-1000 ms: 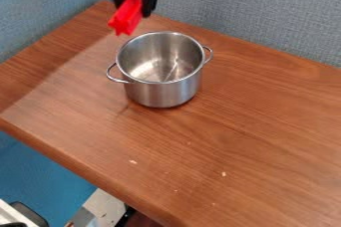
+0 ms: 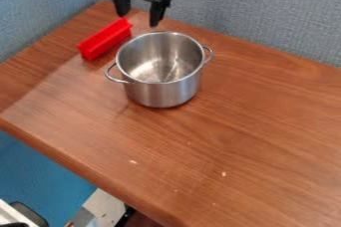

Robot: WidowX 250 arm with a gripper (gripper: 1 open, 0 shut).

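Observation:
A red block lies on the wooden table just left of a steel pot with two loop handles. Above the block, at the back of the table, my black gripper hangs open, its two fingers apart with nothing between them. The pot is upright and looks empty.
The wooden table is clear to the right and front. Padded grey-blue walls border the back and left. Blue floor shows beyond the front-left edge, with some equipment at the bottom-left corner.
The red block has come down from my gripper at the back to lie on the table left of the pot. My gripper has let go and is now clear above it.

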